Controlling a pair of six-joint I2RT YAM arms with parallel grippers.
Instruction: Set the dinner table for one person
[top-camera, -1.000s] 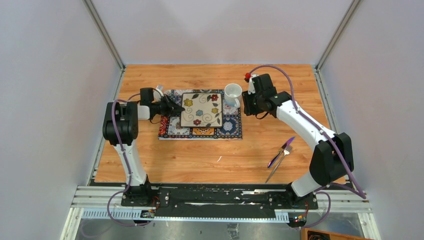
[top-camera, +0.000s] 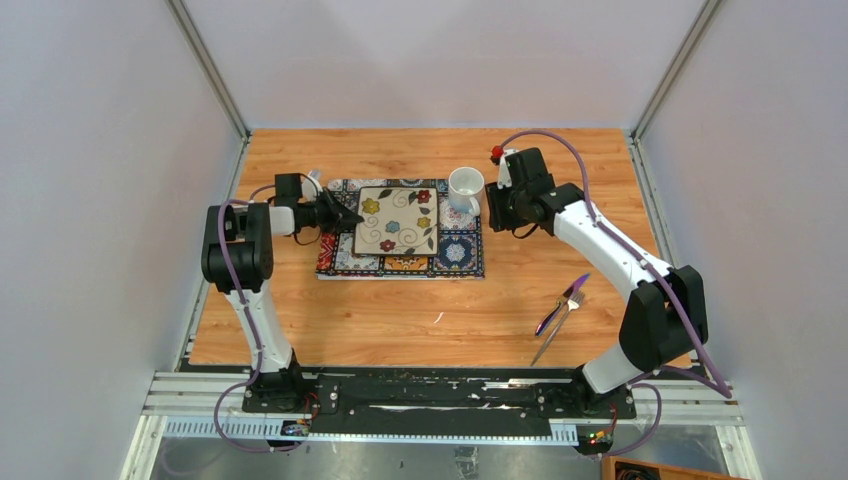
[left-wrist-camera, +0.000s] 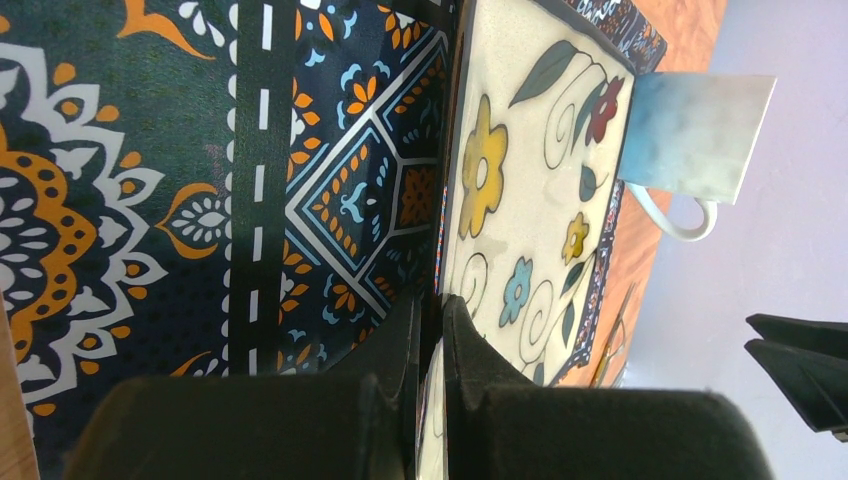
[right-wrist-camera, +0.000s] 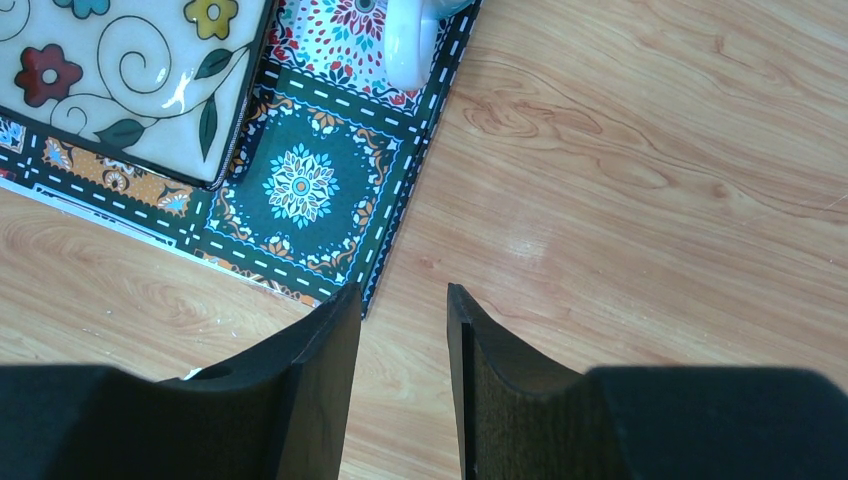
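A square cream plate (top-camera: 398, 222) with painted flowers lies over the patterned placemat (top-camera: 459, 254). My left gripper (top-camera: 358, 218) is shut on the plate's left edge; in the left wrist view its fingers (left-wrist-camera: 462, 350) pinch the dark rim. A white mug (top-camera: 466, 188) stands upright at the mat's upper right corner, its handle toward the front. My right gripper (top-camera: 496, 208) hangs open just right of the mug, with only bare table between its fingers in the right wrist view. At the front right lie a purple-handled knife (top-camera: 562, 306) and a fork (top-camera: 558, 327), close together.
Bare wooden table (top-camera: 420, 330) stretches in front of the mat, with a small white scrap (top-camera: 438, 317) on it. Grey-white walls close in the back and both sides. Free wood also shows right of the mat.
My left gripper has drawn the plate slightly to the left across the mat. The right arm, mug and cutlery have stayed where they were.
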